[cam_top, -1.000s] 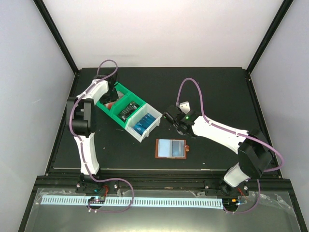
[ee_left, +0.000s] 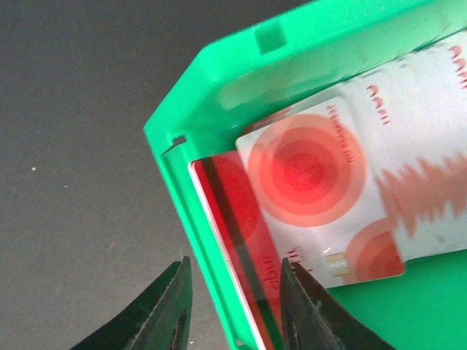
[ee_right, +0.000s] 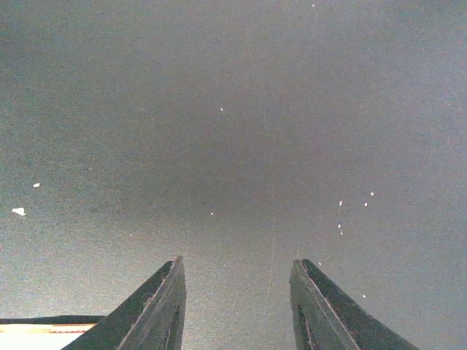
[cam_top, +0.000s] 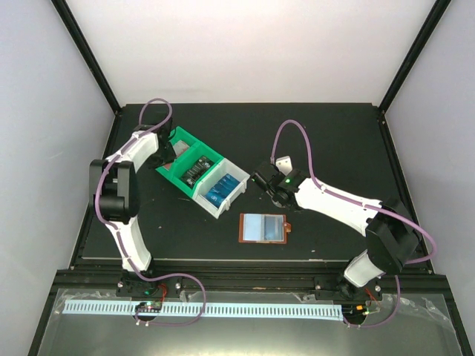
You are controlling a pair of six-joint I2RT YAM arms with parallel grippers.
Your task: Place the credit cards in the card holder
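My left gripper is at the corner of the green bin [ee_left: 168, 175]. In the left wrist view its fingers stand apart, one outside the bin wall and one over a red card with a dark stripe [ee_left: 232, 219] along that wall; whether they touch either is unclear. Beside it in the bin lie a white card with red circles [ee_left: 303, 168] and more white cards [ee_left: 423, 109]. The brown card holder [cam_top: 241, 228] lies flat at the front, with pale clear sleeves showing. My right gripper hangs open and empty over the black table.
Dark cards [cam_top: 197, 170] fill the green bin's middle compartment. A white bin [cam_top: 241, 187] with blue cards [cam_top: 222, 190] adjoins it. A pale edge [ee_right: 44, 328] enters the right wrist view at lower left. The table's right and back are clear.
My left arm has moved left and a little toward the front, shifting over the green bin's outer corner. The right arm, bins and card holder look unmoved.
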